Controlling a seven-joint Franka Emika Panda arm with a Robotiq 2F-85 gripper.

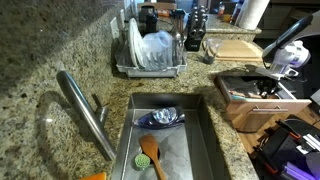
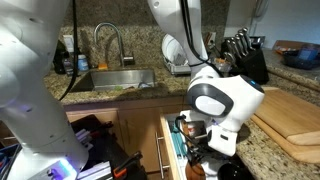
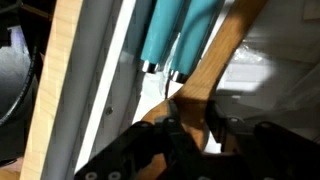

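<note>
A wooden utensil (image 3: 222, 55) lies slantwise in the open drawer (image 1: 245, 105), its brown handle running to the upper right in the wrist view. My gripper is low over it, with dark fingertips close around the wood. Shadow hides whether the fingers touch it. In the second exterior view the gripper (image 2: 195, 140) reaches down into the drawer, below the white arm (image 2: 222, 105). From the first exterior view, the gripper (image 1: 271, 84) is small and its fingers are unclear.
Two teal-handled utensils (image 3: 163, 32) lie beside the wood, near the drawer's side wall (image 3: 52, 75). The sink (image 1: 172, 150) holds a wooden spoon (image 1: 152, 150) and a green-headed brush (image 1: 149, 147). A dish rack (image 1: 155, 55) and cutting board (image 1: 235, 50) stand on the counter.
</note>
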